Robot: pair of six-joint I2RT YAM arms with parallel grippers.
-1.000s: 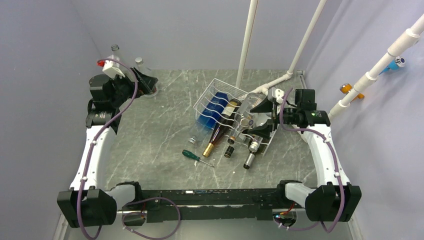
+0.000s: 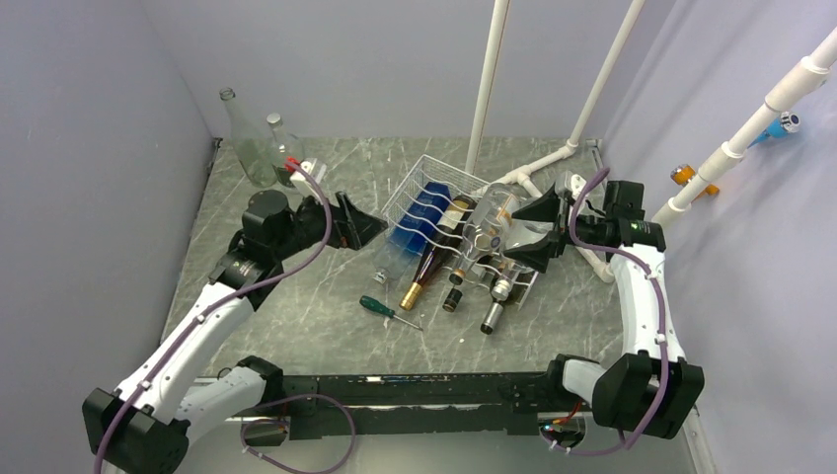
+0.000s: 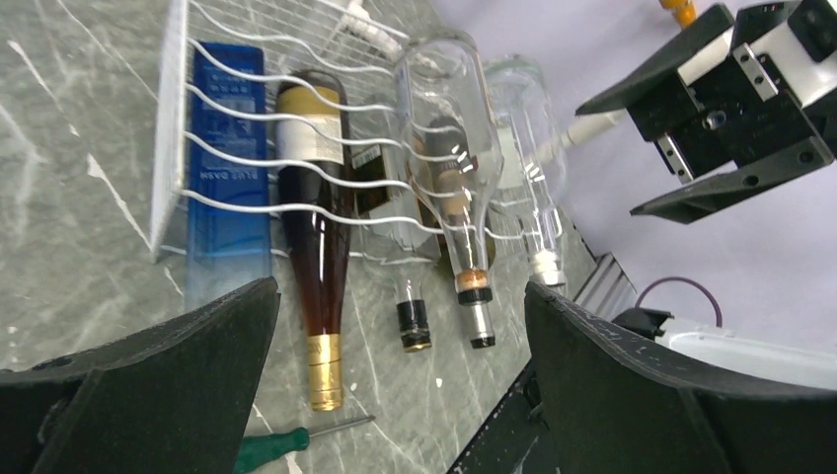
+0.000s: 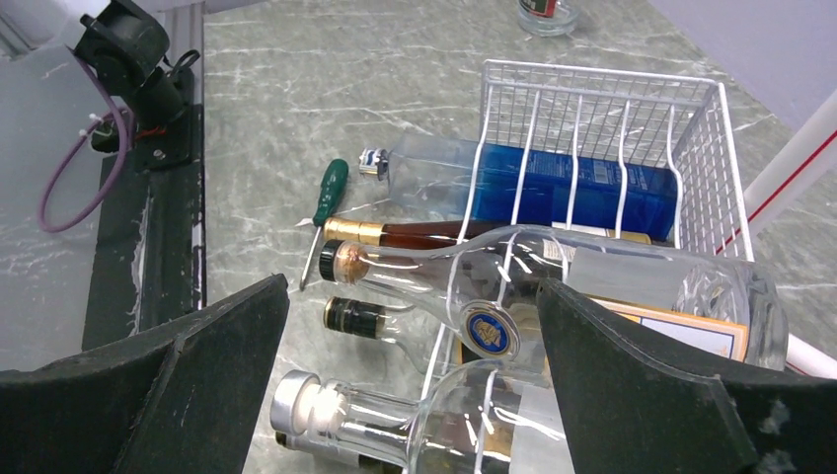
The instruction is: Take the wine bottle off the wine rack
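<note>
The white wire wine rack (image 2: pixel 403 193) stands mid-table, holding several bottles on their sides. A dark wine bottle with a gold neck (image 3: pixel 325 257) lies between its wires, neck toward the table's front. Left of it is a blue bottle (image 3: pixel 229 158); clear bottles (image 4: pixel 632 272) fill the right side. My left gripper (image 2: pixel 378 229) is open, just left of the rack and apart from it, nothing between its fingers. Over the rack's right side my right gripper (image 2: pixel 525 233) stands open near the clear bottles; its fingers (image 4: pixel 651 385) hide part of them in the right wrist view.
A green screwdriver (image 2: pixel 377 306) lies in front of the rack. Two glass bottles (image 2: pixel 247 143) stand at the back left. White pipes (image 2: pixel 484 89) rise behind the rack, with another pipe (image 2: pixel 730 148) at right. The table's left front is clear.
My left gripper has moved right and forward from the bottles at the back left to the rack's left side. The right gripper has shifted slightly right. The rack and its bottles look unmoved.
</note>
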